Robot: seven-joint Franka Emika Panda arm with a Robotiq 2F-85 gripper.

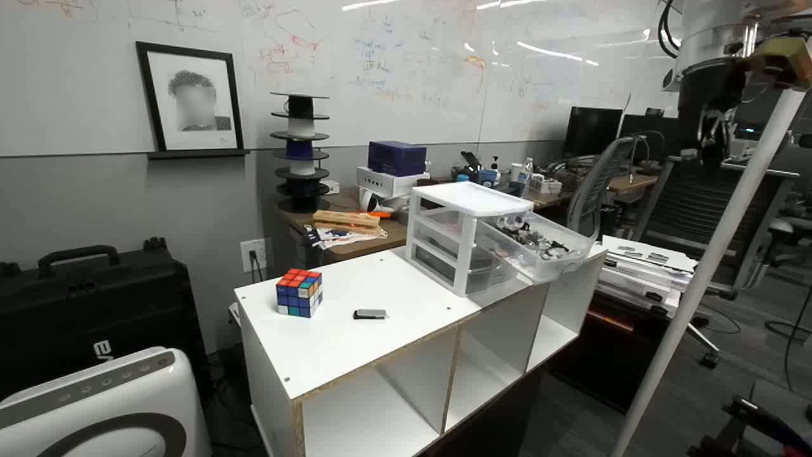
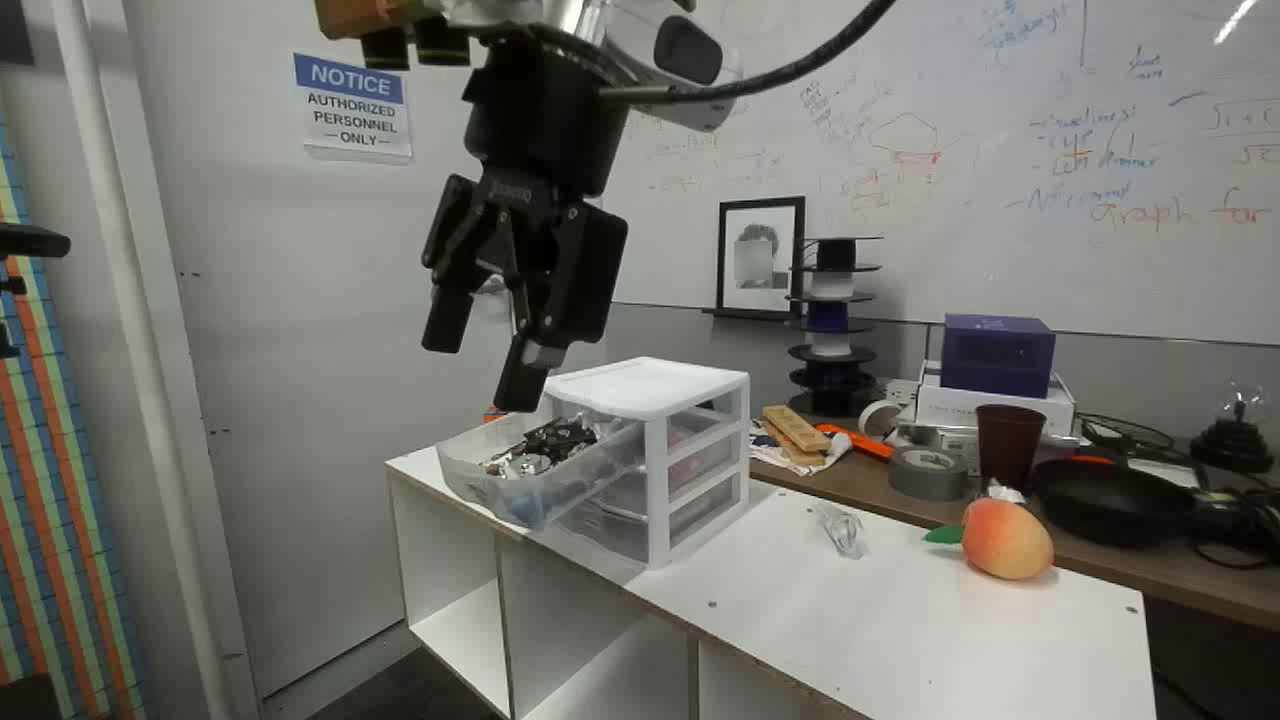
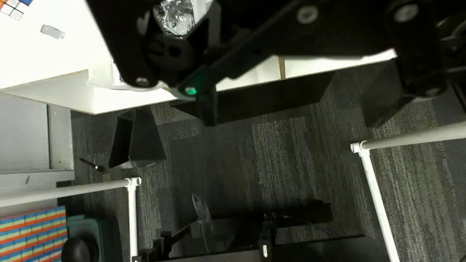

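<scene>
My gripper (image 2: 482, 356) hangs in the air above the floor beside the pulled-out clear drawer (image 2: 480, 478), its fingers spread and nothing visible between them. A white-framed drawer unit (image 1: 439, 195) stands on the white shelf. The drawer holds a jumble of dark and shiny small items. A Rubik's cube (image 1: 299, 292) and a small grey stick-like item (image 1: 370, 313) lie on the shelf to one side of the unit. Past its other side are a peach with a green leaf (image 2: 1006, 539) and a crumpled clear wrapper (image 2: 840, 529).
Behind the shelf, a brown desk (image 2: 780, 476) carries boxes, tape, a dark cup (image 2: 1009, 444) and a black pan (image 2: 1116, 502). A white pole (image 1: 708, 282) rises near the arm. Bare shelf top surrounds the loose items. Dark carpet (image 3: 271, 157) fills much of the wrist view.
</scene>
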